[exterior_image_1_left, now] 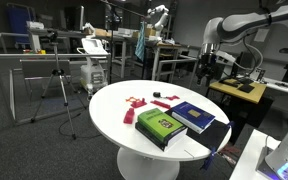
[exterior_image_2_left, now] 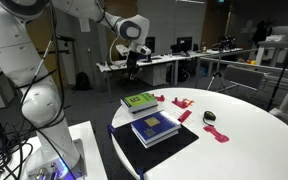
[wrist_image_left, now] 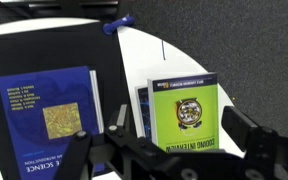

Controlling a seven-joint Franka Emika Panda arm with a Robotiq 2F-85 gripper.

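My gripper shows along the bottom of the wrist view, its dark fingers (wrist_image_left: 246, 130) set wide apart. It stands open high above the table, touching nothing. Below it lies a thick green book (wrist_image_left: 186, 105), titled as an interview book, on top of another book whose dark edge (wrist_image_left: 142, 108) peeks out. A blue book (wrist_image_left: 46, 115) rests on a black mat (wrist_image_left: 4, 62) to the left in that view. Exterior view 2 has the green book (exterior_image_2_left: 140, 101) behind the blue one (exterior_image_2_left: 156, 125), with the gripper (exterior_image_2_left: 132, 74) hanging over the far table edge.
Several red pieces (exterior_image_2_left: 215, 133) and a small dark object (exterior_image_2_left: 207, 115) lie on the round white table (exterior_image_2_left: 254, 150). A blue item (wrist_image_left: 119, 23) sits at the table's rim near the mat. Much of the tabletop's left side in exterior view 1 is bare.
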